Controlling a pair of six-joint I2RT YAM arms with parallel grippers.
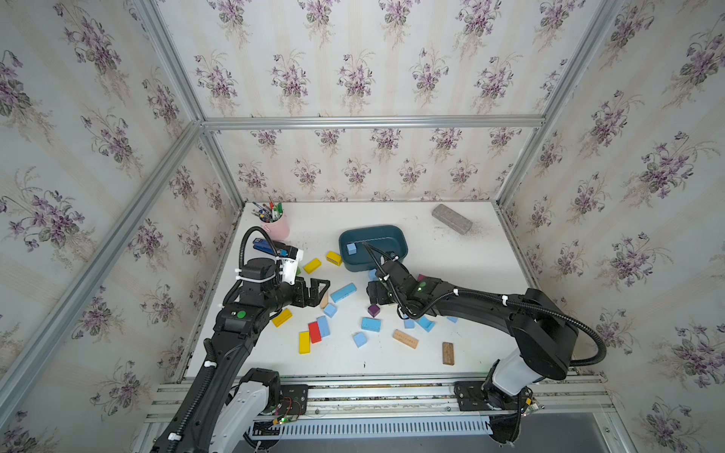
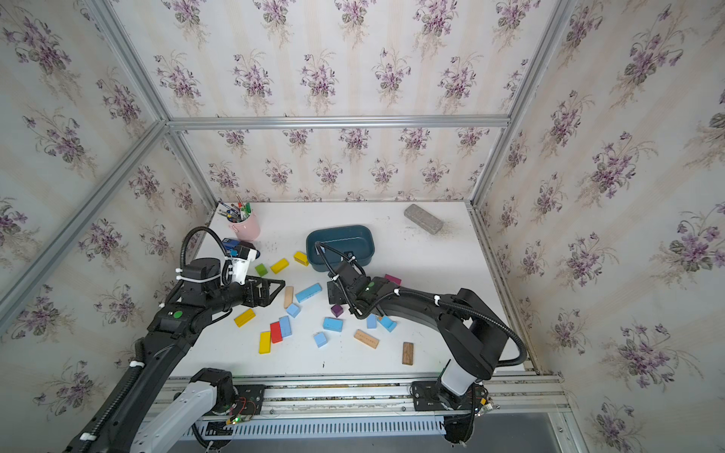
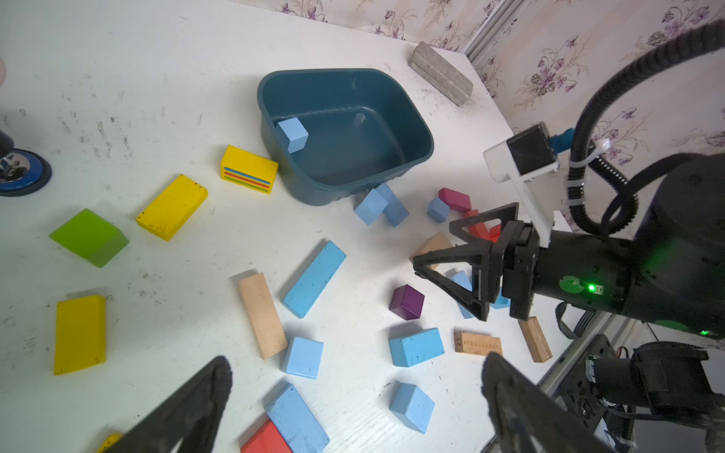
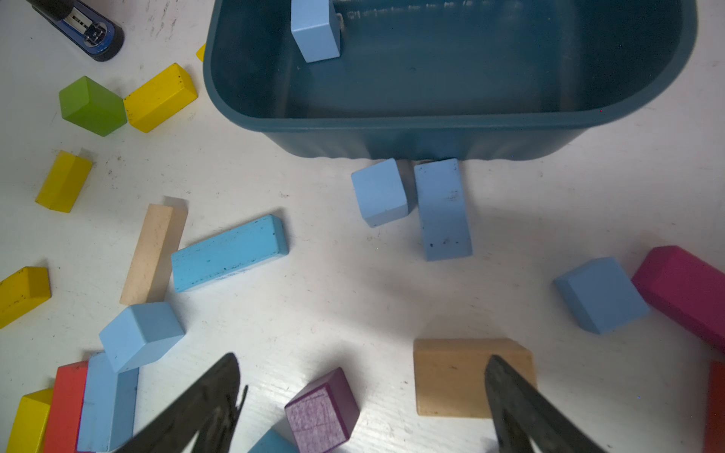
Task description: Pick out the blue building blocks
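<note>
A dark teal bin point(image 4: 445, 120) holds one blue cube point(image 4: 315, 30). Outside it, against its front, lie a blue cube point(image 4: 379, 190) and a blue block point(image 4: 442, 209). Several more blue pieces lie scattered, among them a long bar point(image 3: 315, 278), a cube point(image 3: 302, 357) and a block beside a red one point(image 3: 296, 419). My left gripper point(image 2: 263, 290) hangs open above the left side of the blocks, nothing between its fingers. My right gripper stands open over the middle, just in front of the bin, also empty.
Yellow, green, red, purple, magenta and wooden blocks lie among the blue ones. A pink pen cup point(image 2: 245, 226) stands at the back left, a grey brick point(image 2: 423, 218) at the back right. The table's back right is mostly clear.
</note>
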